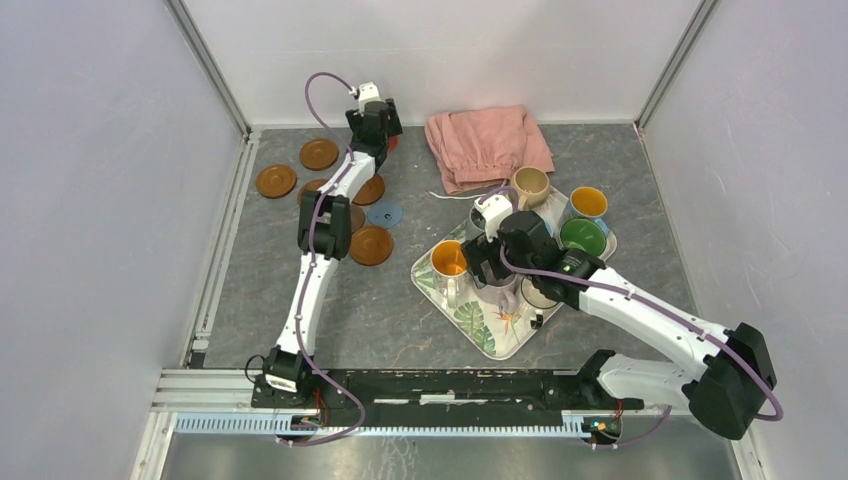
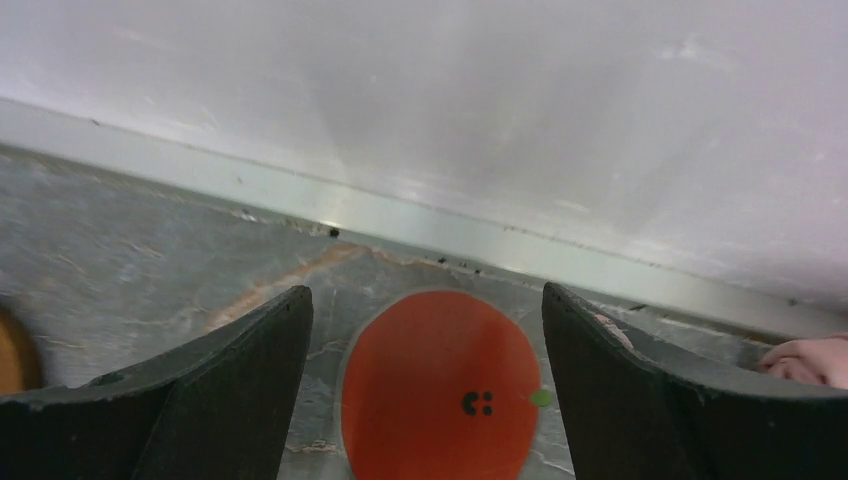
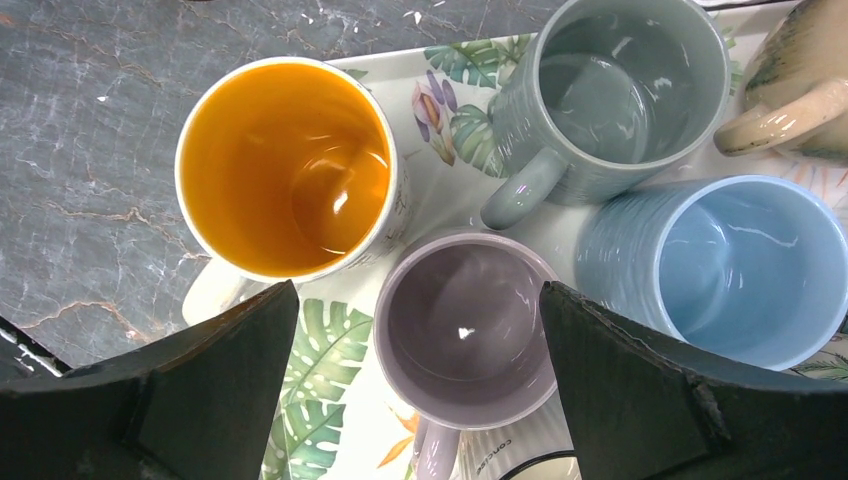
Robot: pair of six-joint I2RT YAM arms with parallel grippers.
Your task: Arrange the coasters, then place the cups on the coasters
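A round red coaster [image 2: 437,370] with small dark marks and a green spot lies flat on the table near the back wall. Above it stands my left gripper, its fingers apart on either side of the coaster in view and nothing held between them. Over a tray [image 1: 482,343] is my right gripper, open above a mauve cup [image 3: 465,330]. Beside that cup sit an orange-lined white cup [image 3: 290,180], a grey cup [image 3: 610,100] and a light blue cup [image 3: 730,270]. Nothing shows gripped on the right.
Several brown coasters, one of them [image 1: 371,245] nearest the front, and a blue coaster [image 1: 384,215] lie on the left half. A folded pink cloth [image 1: 487,145] rests at the back, right of the left gripper. The front left table is clear.
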